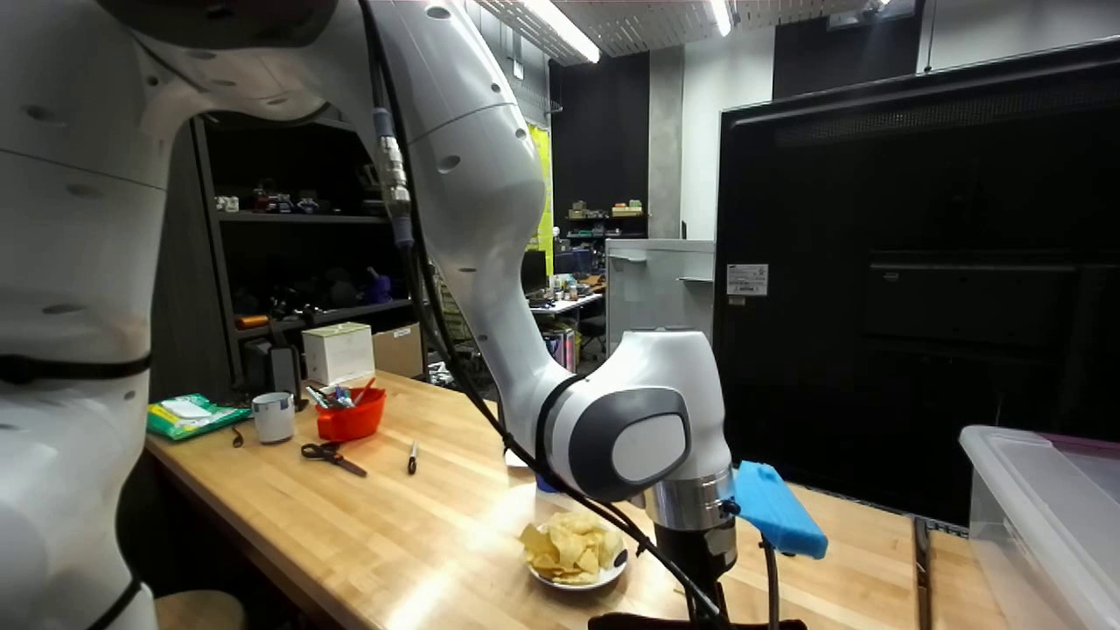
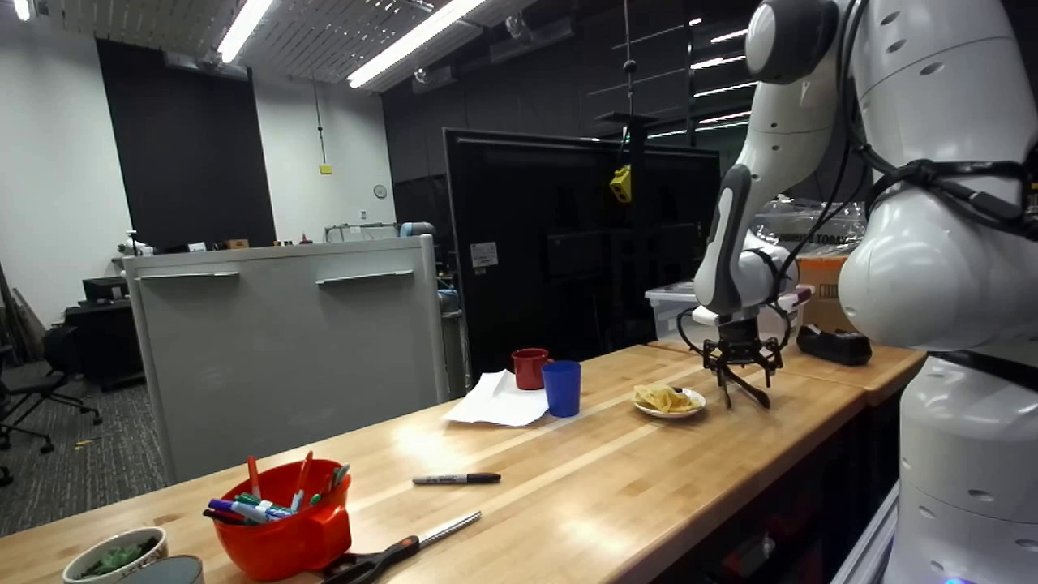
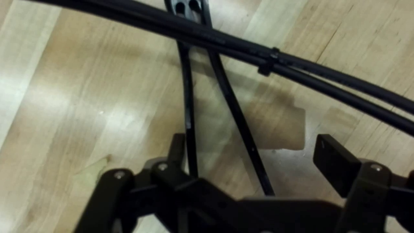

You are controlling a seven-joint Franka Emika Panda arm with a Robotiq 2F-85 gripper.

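Note:
My gripper points down over the table at its right end, its fingers open. In the wrist view, its finger pads stand wide apart. A black two-armed tool, which looks like tongs, runs between and beneath them. Its joined end is at the top of that view, partly behind black cables, and its arms reach back toward my gripper's body. Whether the tool touches a finger, I cannot tell. Just left of the gripper in exterior view 2, a white plate holds yellow chips.
A blue cup, a red mug and white paper stand left of the plate. A marker, scissors and a red pen holder are farther left. A chip fragment lies near my gripper.

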